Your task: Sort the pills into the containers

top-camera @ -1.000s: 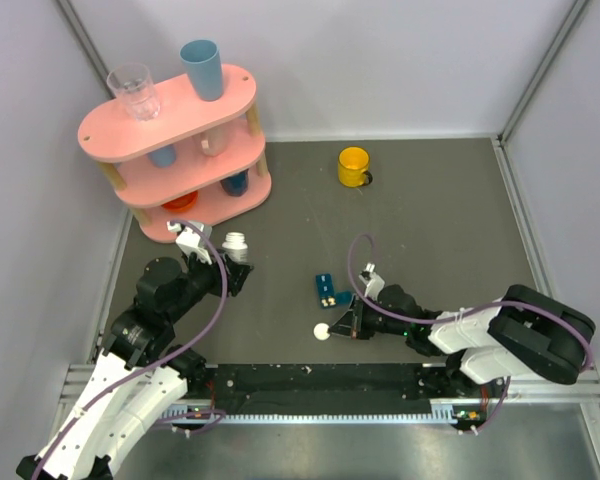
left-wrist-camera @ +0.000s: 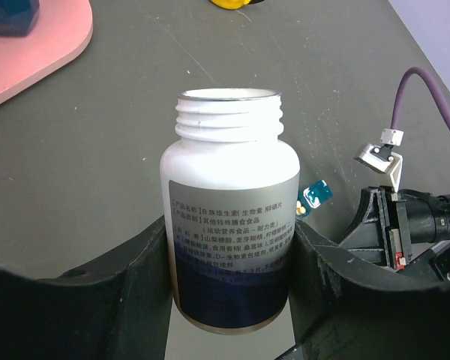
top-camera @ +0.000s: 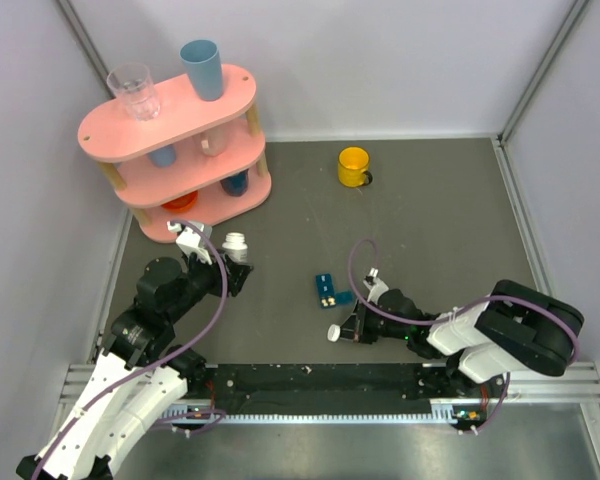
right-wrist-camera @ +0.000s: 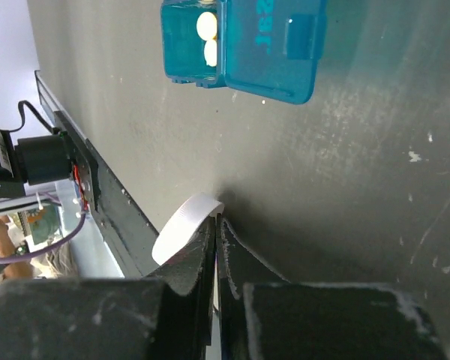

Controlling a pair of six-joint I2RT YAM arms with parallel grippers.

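Observation:
A white pill bottle (left-wrist-camera: 229,217) with a grey label, its cap off, is held upright in my left gripper (top-camera: 232,268) near the pink shelf. My shut right gripper is low near the front edge, with a white cap (right-wrist-camera: 184,229) tilted up at its fingertips; whether the cap is pinched or only touched is unclear. Just behind it, a blue pill box (right-wrist-camera: 187,52) lies with its lid (right-wrist-camera: 266,64) open and white pills in one compartment.
The pink shelf (top-camera: 120,135) with cups stands at back left. A yellow mug (top-camera: 352,168) sits at the back middle. The grey table (top-camera: 440,210) is clear at the right behind my right arm.
The white cap has shifted slightly right and tipped up at my right gripper's tips. My left arm and the bottle look unmoved.

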